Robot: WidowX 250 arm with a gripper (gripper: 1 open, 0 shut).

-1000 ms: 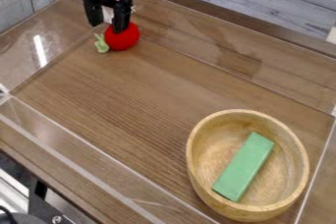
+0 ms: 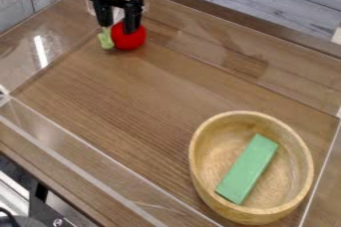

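My black gripper [image 2: 118, 24] is at the top left of the camera view, open, its fingers over a red round object [image 2: 130, 38]. Beside that object on its left lies a pale green item [image 2: 106, 41]; whether the fingers touch either cannot be made out. At the bottom right a wooden bowl [image 2: 200, 157] holds a green rectangular block [image 2: 246, 168].
The wooden table [image 2: 147, 112] is clear across its middle and upper right. A white item [image 2: 104, 14] is partly hidden behind the gripper. The table's left edge runs along the lower left.
The gripper has shifted slightly to the right, and the red object sits slightly further right than it was a second ago. The bowl and block are unchanged.
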